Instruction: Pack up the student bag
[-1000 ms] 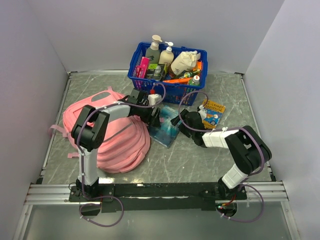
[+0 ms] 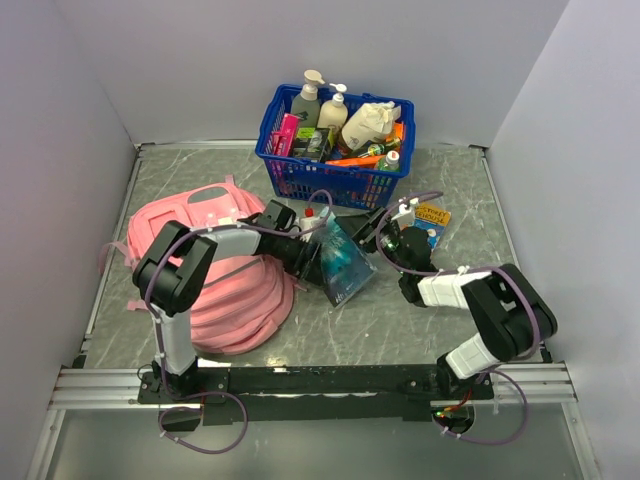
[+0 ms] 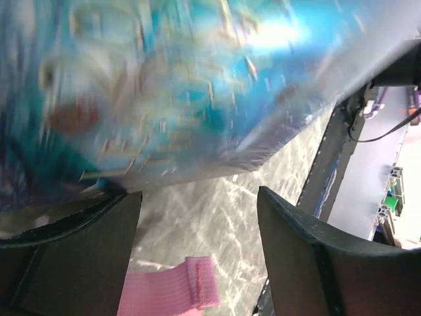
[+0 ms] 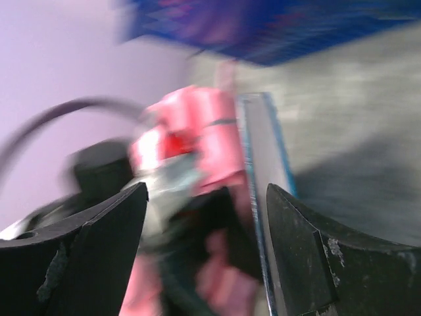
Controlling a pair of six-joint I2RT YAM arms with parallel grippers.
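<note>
A teal book in a glossy clear cover (image 2: pixel 345 265) stands tilted between my grippers in the top view; it fills the upper left wrist view (image 3: pixel 164 85). My left gripper is part open below it, the gap between its fingers showing a pink strap over the counter. My right gripper is part open, with the book's edge (image 4: pixel 270 158) rising by its right finger; whether it grips it is unclear. The pink backpack (image 2: pixel 230 300) lies at left in the top view, beside the left arm.
A blue basket (image 2: pixel 330 180) full of bottles and supplies stands at the back. A yellow-and-blue book (image 2: pixel 432 218) lies right of it, partly behind my right gripper. The front right of the counter (image 2: pixel 350 335) is clear.
The teal book has tilted and shifted toward the front right. My left gripper has moved down toward the front; my right gripper has moved slightly right.
</note>
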